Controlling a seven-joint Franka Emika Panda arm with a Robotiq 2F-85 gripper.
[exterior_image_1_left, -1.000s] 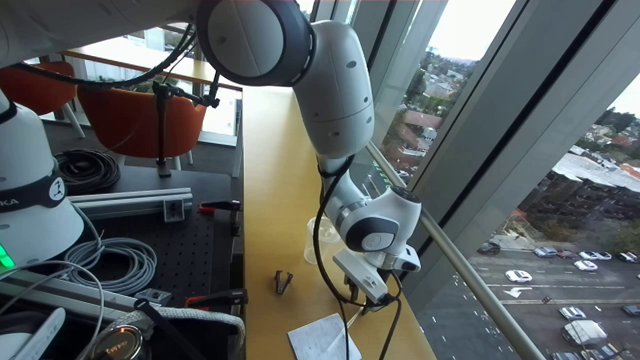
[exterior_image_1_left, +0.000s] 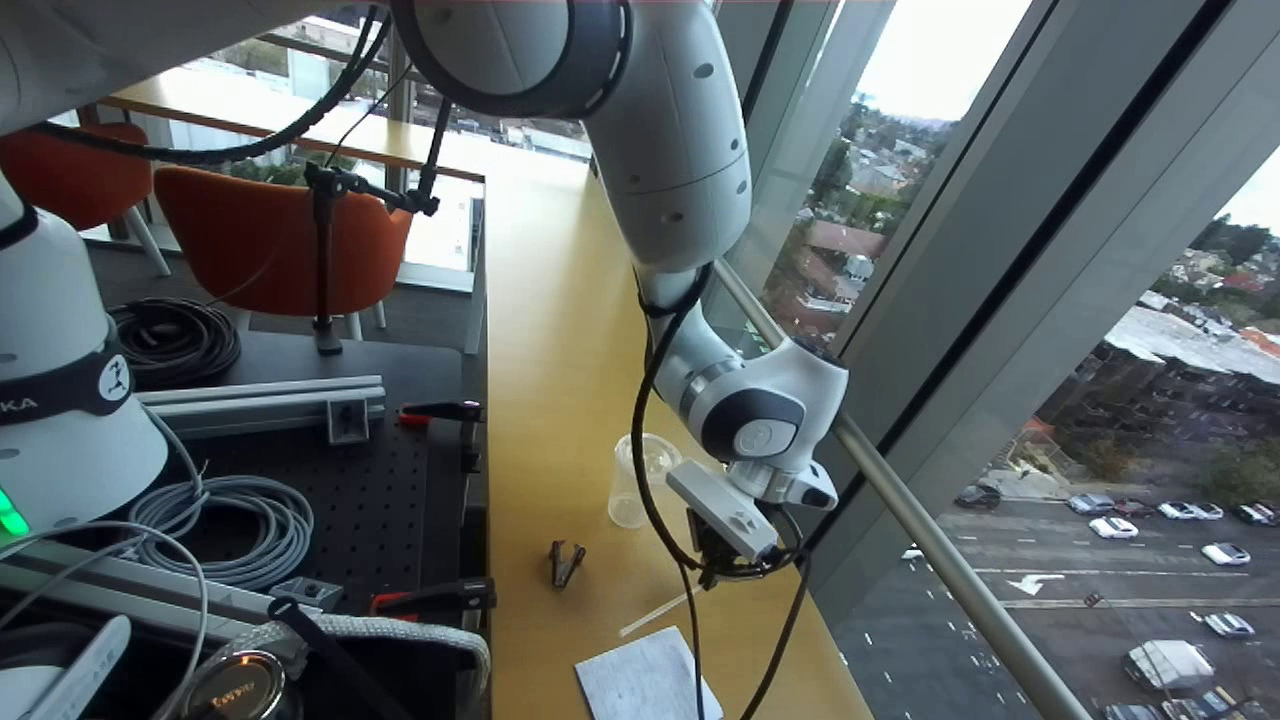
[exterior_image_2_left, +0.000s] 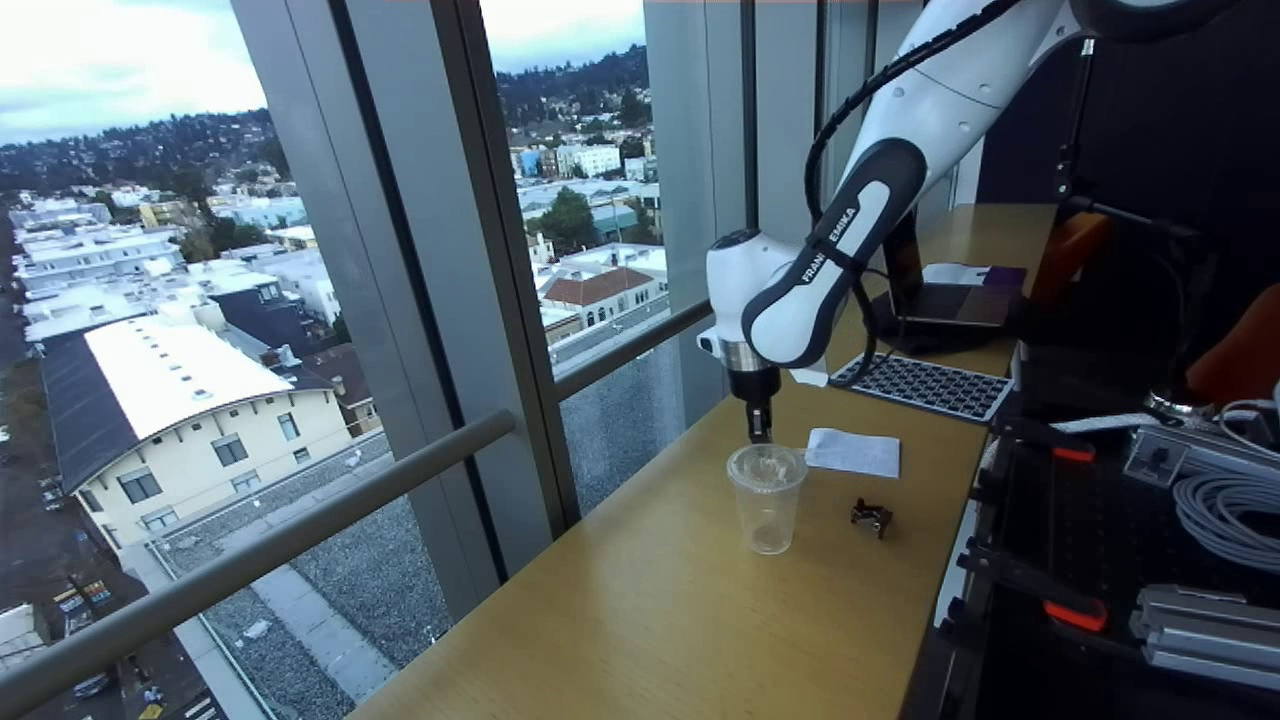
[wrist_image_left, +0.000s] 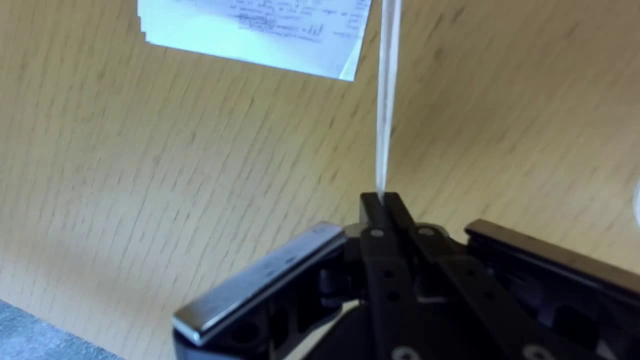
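A thin white straw (wrist_image_left: 387, 90) is pinched at one end in my gripper, which is shut on it. From the fingertips the straw points away toward the top of the wrist view. In exterior view 1 the same straw (exterior_image_1_left: 654, 612) slants down to the left, above the wooden table. The clear plastic cup (exterior_image_2_left: 768, 504) stands upright on the table. My gripper (exterior_image_2_left: 759, 434) appears just behind the cup in exterior view 2, and the straw is hard to make out there. Only a sliver of the cup's rim (wrist_image_left: 637, 204) enters the wrist view at right.
White printed paper (exterior_image_1_left: 648, 674) lies flat near the cup, and a small dark clip (exterior_image_1_left: 565, 564) rests on the table (exterior_image_1_left: 540, 360). A railing (exterior_image_1_left: 960, 588) and windows run along one side. A black-and-white calibration board (exterior_image_2_left: 930, 384) and a laptop sit farther along.
My gripper has risen and shifted slightly toward the cup, carrying the straw with it. The straw no longer overlaps the paper in exterior view 1. Cup, paper and clip stay put.
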